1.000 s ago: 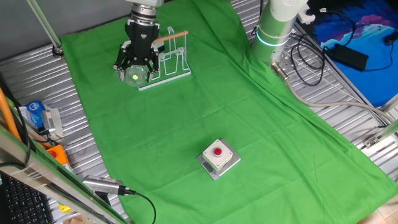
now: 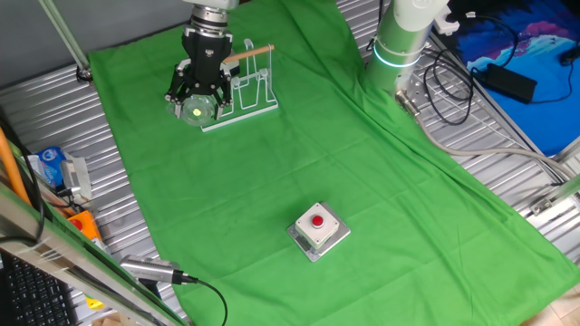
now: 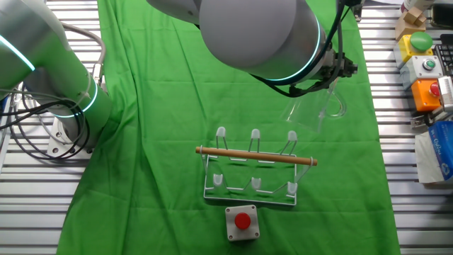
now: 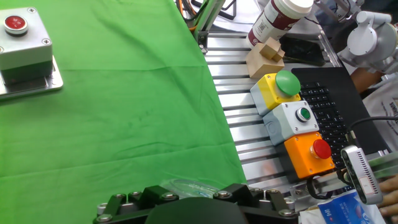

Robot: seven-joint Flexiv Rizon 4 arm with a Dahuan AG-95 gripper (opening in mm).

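A clear cup [image 3: 306, 113] with a handle is under the end of the arm in exterior view 2. My black gripper [image 2: 198, 101] has its fingers spread to either side of this cup in exterior view 1, near the rack's left end. Whether the pads press on the glass cannot be made out. Only a sliver of the clear cup [image 4: 189, 187] appears between the fingers in the wrist view. A white wire rack [image 3: 251, 201] with a wooden bar [image 3: 256, 154] stands beside it, its white-tipped prongs bare.
A grey box with a red button [image 2: 317, 226] sits on the green cloth, whose middle and front are otherwise largely clear. Beyond the cloth's edge are a yellow box [image 4: 267, 93], a white box [image 4: 289, 124] and an orange box [image 4: 305, 158] with buttons.
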